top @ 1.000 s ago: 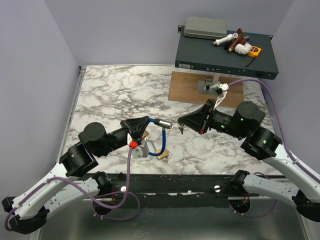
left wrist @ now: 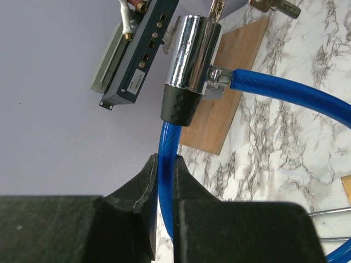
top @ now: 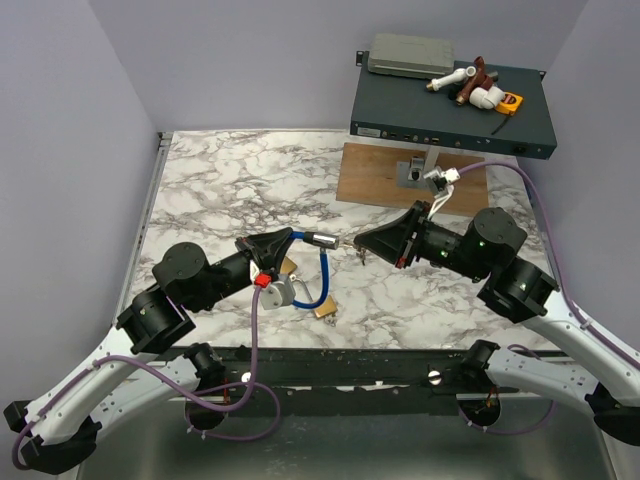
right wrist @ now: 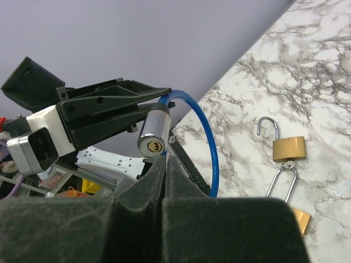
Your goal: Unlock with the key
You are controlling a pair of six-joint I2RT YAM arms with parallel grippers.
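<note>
A blue cable lock with a chrome cylinder (left wrist: 193, 55) is held by its cable, with my left gripper shut on the blue sleeve just behind the black collar. The right gripper (top: 360, 242) is shut on a thin key (top: 347, 244), which reaches toward the cylinder's end in the top view. A second key (left wrist: 282, 6) hangs beside it. In the right wrist view the keyhole (right wrist: 155, 146) faces my right gripper and looks bare. There, the held key is hard to make out between the fingers. The tip appears very close to the cylinder's end.
Two brass padlocks, one open (right wrist: 289, 148) and one below it (right wrist: 301, 220), lie on the marble table under the lock. A wooden board (top: 365, 175) and a raised dark rack unit (top: 450, 108) stand at the back right. The back-left table is clear.
The left gripper and lock have shifted slightly left, and the cylinder has swung a little more level. My right gripper has edged slightly left, its hanging key moving with it.
</note>
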